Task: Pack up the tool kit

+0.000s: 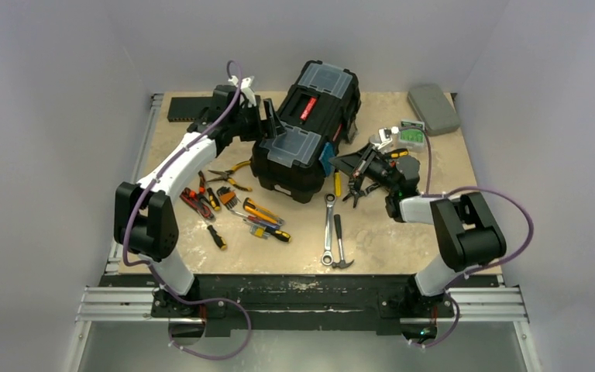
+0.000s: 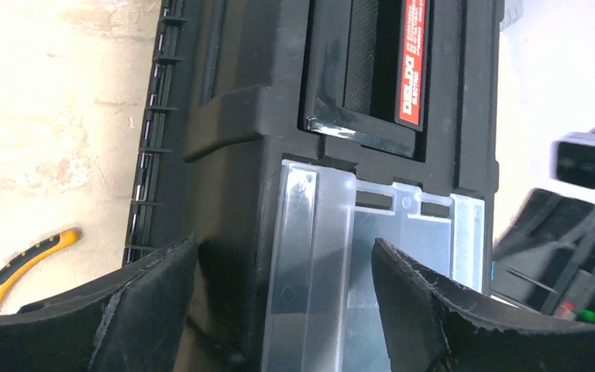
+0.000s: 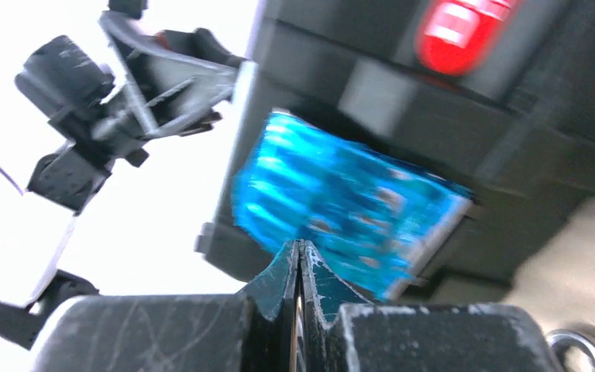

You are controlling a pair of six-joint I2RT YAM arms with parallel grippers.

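The closed black toolbox (image 1: pixel 304 108) stands tilted toward the back of the table, with clear compartment lids (image 1: pixel 290 145) and a blue piece (image 1: pixel 327 159) on its right side. My left gripper (image 1: pixel 271 120) is over its front-left corner, fingers apart around the lid's edge region in the left wrist view; whether they touch is unclear. My right gripper (image 1: pixel 335 161) points at the blue piece, shut with nothing visible between its tips; the right wrist view is blurred.
Loose pliers (image 1: pixel 229 177), cutters, screwdrivers (image 1: pixel 217 237), a ratchet wrench (image 1: pixel 328 229) and a hammer (image 1: pixel 338 244) lie around the box. A grey case (image 1: pixel 431 108) and a green-filled box (image 1: pixel 411 136) lie at back right.
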